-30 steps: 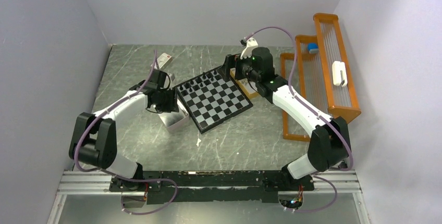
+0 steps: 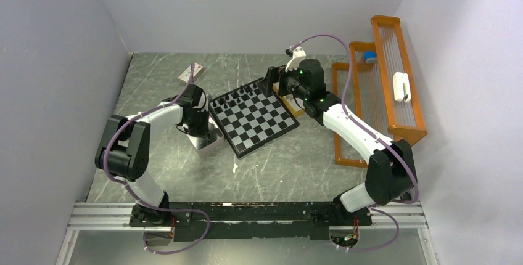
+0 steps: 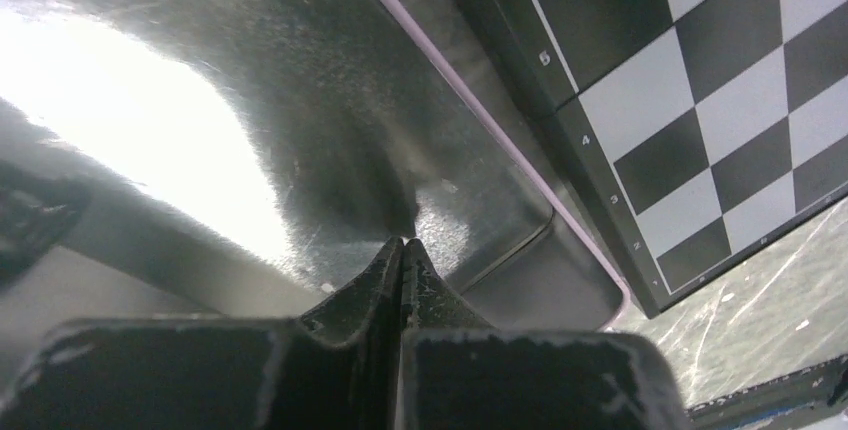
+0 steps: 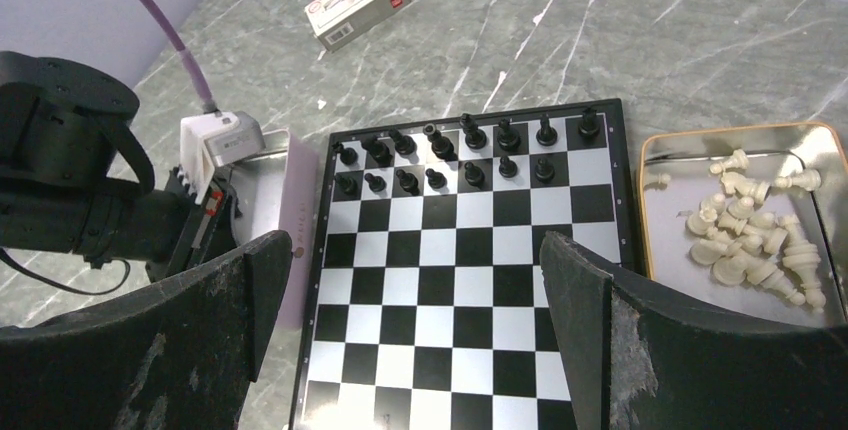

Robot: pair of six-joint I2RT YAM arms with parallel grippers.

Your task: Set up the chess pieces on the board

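In the top view my left gripper (image 2: 201, 134) is over the pink-rimmed tray (image 2: 211, 148), left of the chessboard (image 2: 265, 140). Its dark fingertips (image 3: 385, 275) meet in the left wrist view; no piece can be made out between them. A blurred dark shadow falls on the tray floor ahead of them. Black pieces stand in two rows at the board's far side, among them a pawn (image 4: 543, 169) at the right end of the front row, with the square to its right bare. My right gripper hangs open and empty above the board.
Several cream pieces (image 4: 740, 240) lie loose in an orange-rimmed metal tray (image 4: 740, 138) right of the board. A small white box (image 4: 357, 5) rests behind. An orange-framed rack (image 2: 401, 80) stands far right. The board's middle and near squares are bare.
The left forearm and elbow have swung to the right, while the left gripper has shifted slightly right and toward the near side over its tray. My right arm stays almost where it was.
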